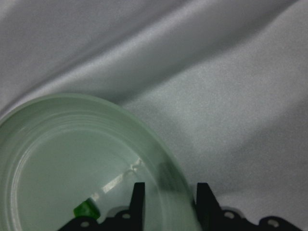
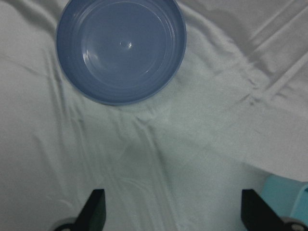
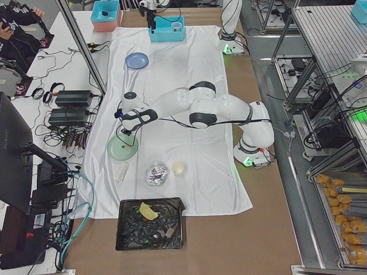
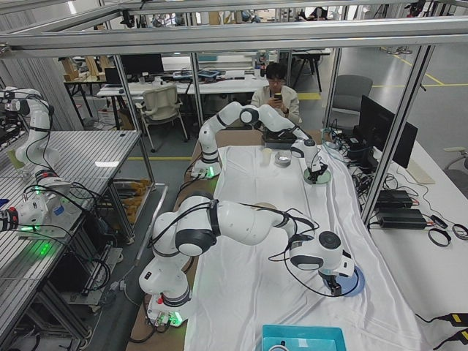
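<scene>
The pale green plate (image 3: 118, 151) lies on the white cloth under my left gripper; in the left wrist view its fingers stand open, straddling the plate's rim, with no clear sign of contact. A small green piece (image 1: 86, 208) lies inside the plate. My right gripper is open and empty above the cloth, beside the blue plate (image 2: 120, 48) and a light blue bin (image 2: 284, 190) holding a cup (image 3: 176, 26).
A black tray (image 3: 149, 238) with a yellow item and scraps stands near a crumpled foil item (image 3: 156, 173), a cream round item (image 3: 178, 168) and a pale strip (image 3: 122, 172). The cloth's middle has free room below the arms. A monitor and cables border the left.
</scene>
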